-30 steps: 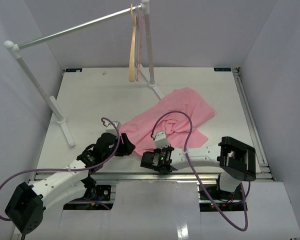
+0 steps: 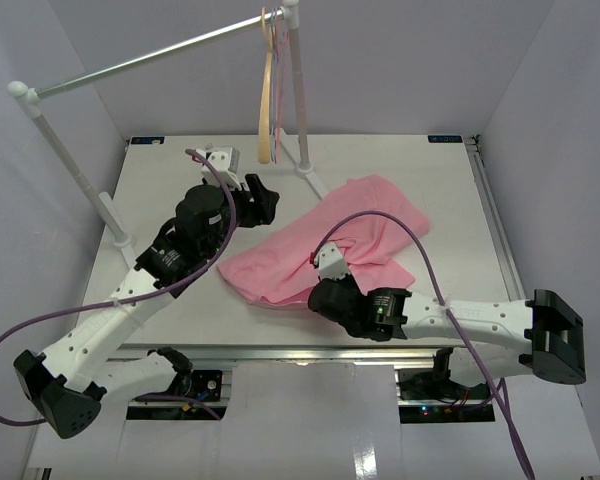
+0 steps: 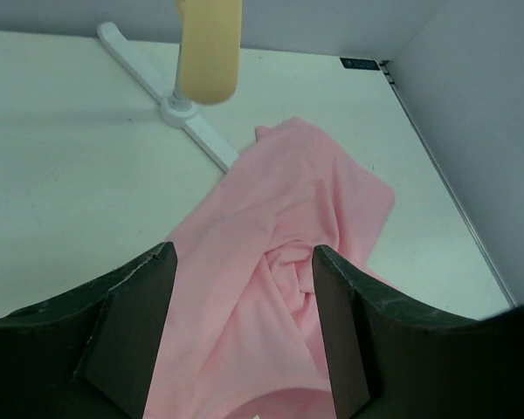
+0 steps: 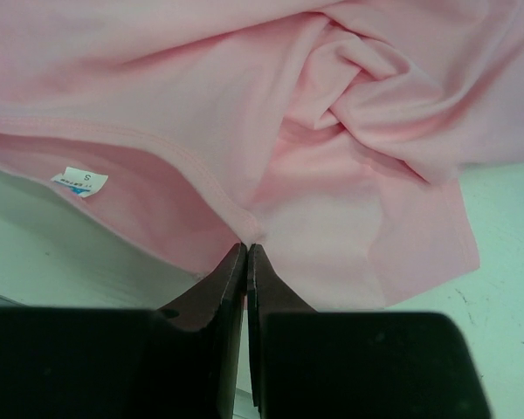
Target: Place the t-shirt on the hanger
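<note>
A pink t-shirt [image 2: 360, 210] lies bunched on the white table, with its collar and size label [image 4: 80, 182] showing in the right wrist view. My left gripper [image 2: 266, 200] is raised above the table near the hangers, open with nothing between its fingers; in the left wrist view the end of a wooden hanger [image 3: 211, 48] is just ahead. The hanger [image 2: 265, 110] hangs on the rail with others. My right gripper is low over the shirt, shut at the collar edge [image 4: 244, 223], fabric pinched at its tips.
The rack's rail [image 2: 160, 50] spans the back left, its feet [image 2: 125, 245] standing on the table left and behind the shirt. Walls bound both sides. Bare table shows left and right of the shirt.
My left arm has risen and moved toward the back, toward the hangers. The right arm has shifted slightly to the right, its elbow outward.
</note>
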